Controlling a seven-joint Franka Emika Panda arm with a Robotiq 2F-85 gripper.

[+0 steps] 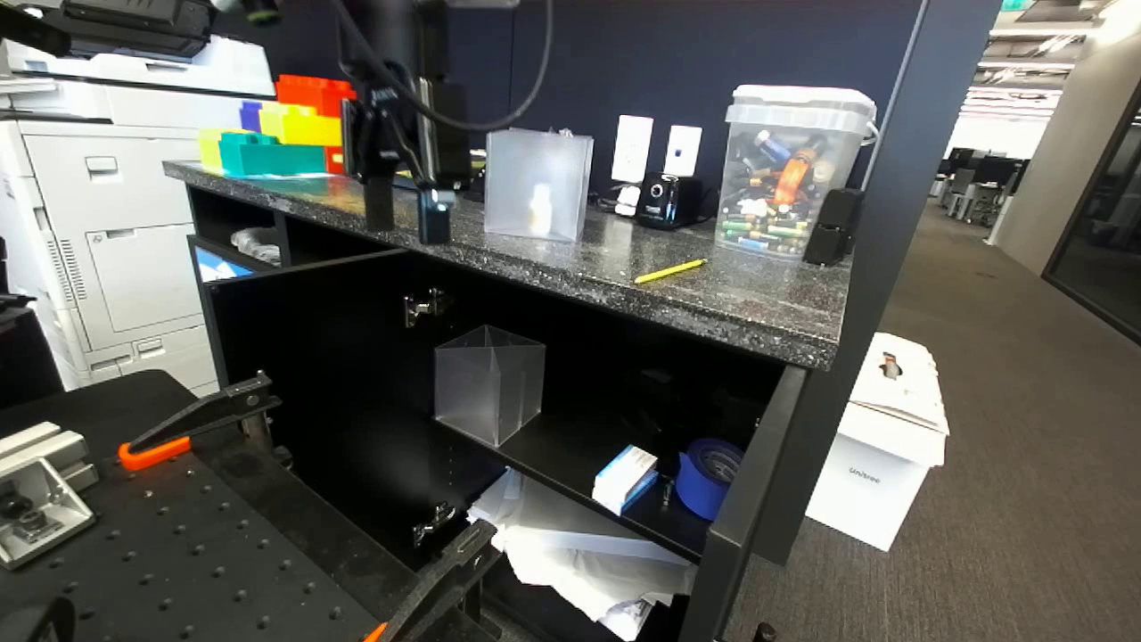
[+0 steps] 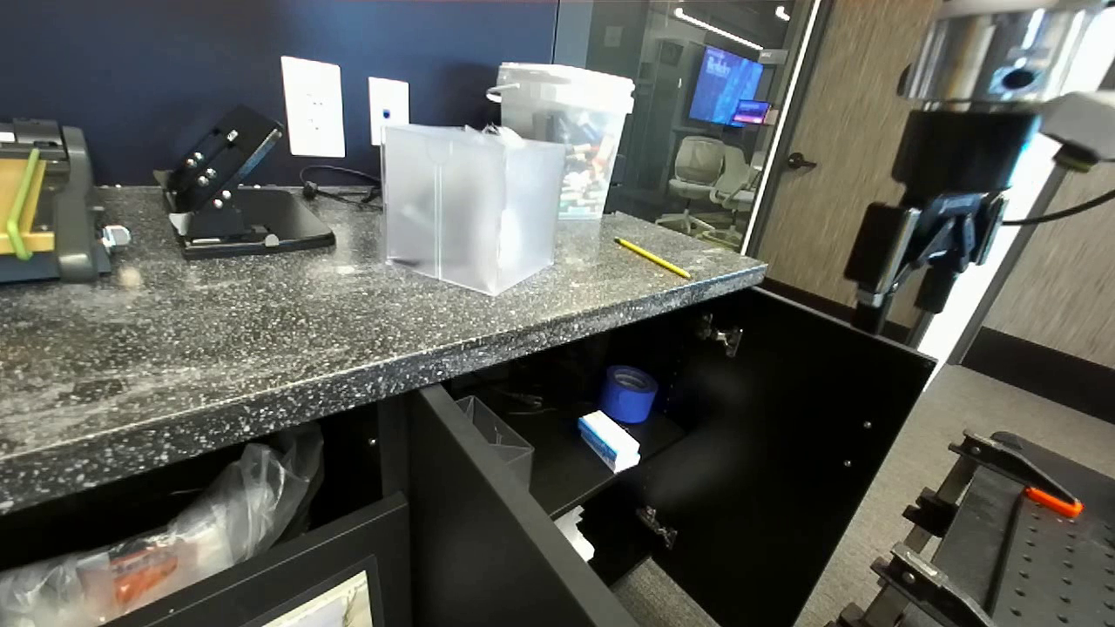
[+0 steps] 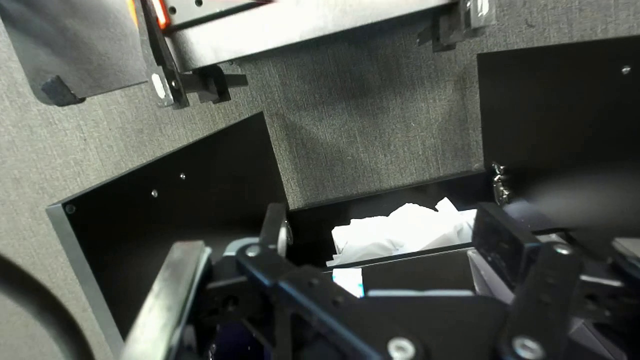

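My gripper (image 1: 406, 223) hangs fingers down, open, with a clear gap between its fingertips and nothing in it. In exterior view 2 the gripper (image 2: 895, 325) appears at the right, in front of the counter. A frosted box (image 1: 537, 184) stands on the speckled counter (image 1: 599, 283), right of the gripper in exterior view 1. The yellow pencil (image 1: 670, 272) lies near the counter's front edge. Inside the open cabinet, the shelf bears a clear angular container (image 1: 488, 387), a small white-and-blue box (image 1: 626, 478) and a blue tape roll (image 1: 708, 478).
Both cabinet doors, left (image 1: 305, 364) and right (image 1: 754, 497), stick out. White crumpled material (image 1: 583, 551) fills the lower compartment. A battery tub (image 1: 786, 176), a pencil sharpener (image 1: 669, 201) and toy blocks (image 1: 283, 134) occupy the counter. A cart with clamps (image 1: 203, 524) stands in front.
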